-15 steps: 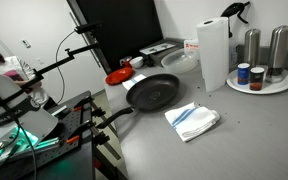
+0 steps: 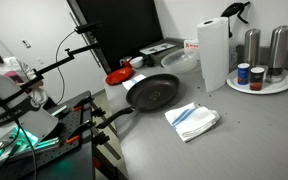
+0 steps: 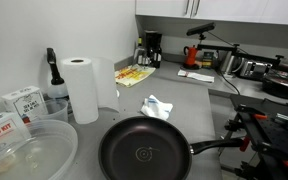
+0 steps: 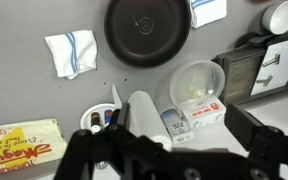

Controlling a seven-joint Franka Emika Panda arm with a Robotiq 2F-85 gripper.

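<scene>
In the wrist view my gripper stands open, its two dark fingers spread wide apart at the bottom, with the counter seen between them and nothing held. A black frying pan (image 2: 153,93) lies on the grey counter, its handle pointing toward the arm's side. To its right is a folded white cloth with blue stripes (image 2: 192,121). From behind, the other exterior view shows the pan (image 3: 144,152) nearest, with the cloth (image 3: 157,106) beyond it.
A paper towel roll (image 2: 213,55) stands behind the pan. Nearby are a clear plastic bowl (image 3: 29,148) and a white plate (image 2: 284,86) holding shakers and small jars. A red plate (image 2: 119,76) sits at the back left. Bare counter lies around the cloth.
</scene>
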